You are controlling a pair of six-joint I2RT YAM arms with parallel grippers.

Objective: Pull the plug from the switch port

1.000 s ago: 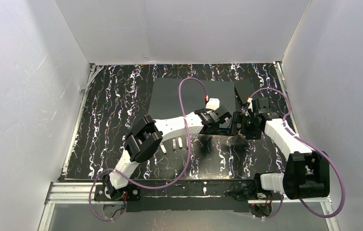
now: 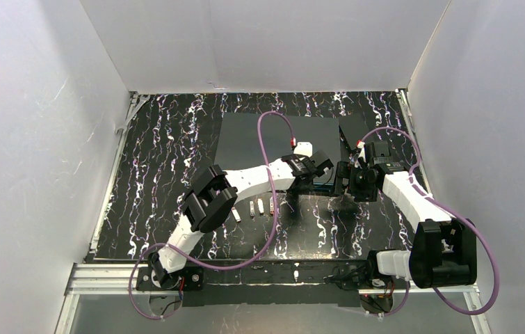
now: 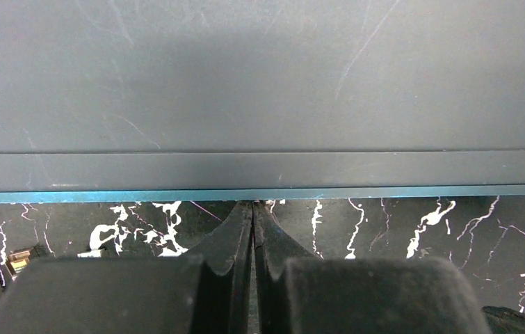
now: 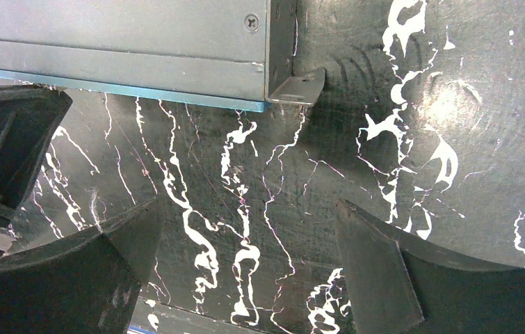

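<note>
The switch is a dark grey box (image 2: 245,132) whose front edge carries a blue strip (image 3: 106,196) in the left wrist view. My left gripper is shut with nothing showing between its fingers, and its tips meet the line of that strip. No plug shows in the port face, which is turned away from the wrist cameras. In the right wrist view, my right gripper stands wide open with only bare table between its fingers, a little in front of the switch's right corner (image 4: 245,83).
Several small modules, among them a white-topped one (image 2: 236,215), lie on the table in front of the switch. A metal bracket (image 4: 300,88) juts from the switch's right side. The left gripper's dark body (image 4: 9,139) is near the right gripper. Marbled table is clear further right.
Over the last second the left arm's wrist has shifted slightly to the left along the switch's front. The right arm, the switch and the modules look unmoved.
</note>
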